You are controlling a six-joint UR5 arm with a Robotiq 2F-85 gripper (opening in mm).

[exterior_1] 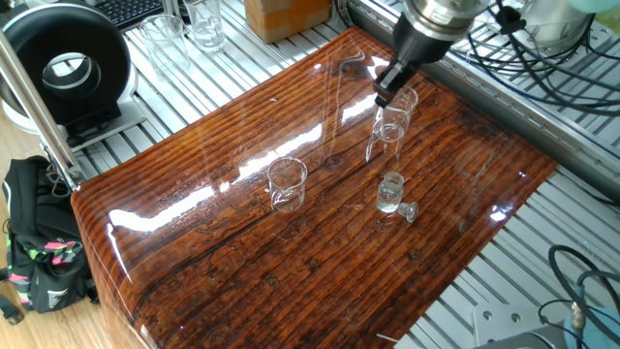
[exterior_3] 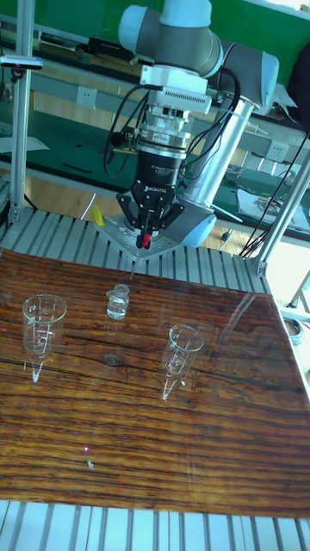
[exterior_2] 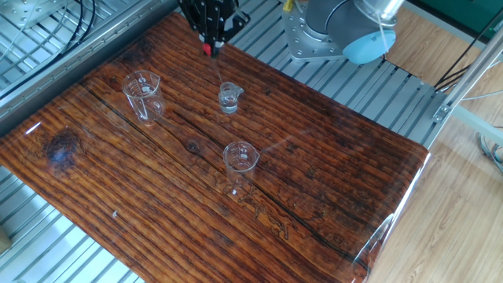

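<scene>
My gripper [exterior_3: 145, 233] points down with its fingers close together, shut on a thin dropper with a red top [exterior_3: 145, 242]. In exterior view 3 the dropper's slender stem hangs toward the small glass bottle [exterior_3: 116, 304], with its tip above and behind it. The bottle [exterior_1: 389, 193] is uncapped and holds clear liquid; its glass stopper [exterior_1: 409, 211] lies beside it. One clear beaker [exterior_2: 240, 161] stands near the table's middle and another [exterior_2: 144, 96] nearer the rail. Exterior view 1 has the gripper [exterior_1: 384, 94] overlapping the second beaker, and the stem is hard to make out there.
The glossy brown wooden table [exterior_1: 223, 257] is bare apart from the glassware. A metal rail [exterior_2: 47, 93] runs along one side, with cables behind it. More glass beakers [exterior_1: 165, 44] and a cardboard box [exterior_1: 286, 17] stand off the table on the slatted surface.
</scene>
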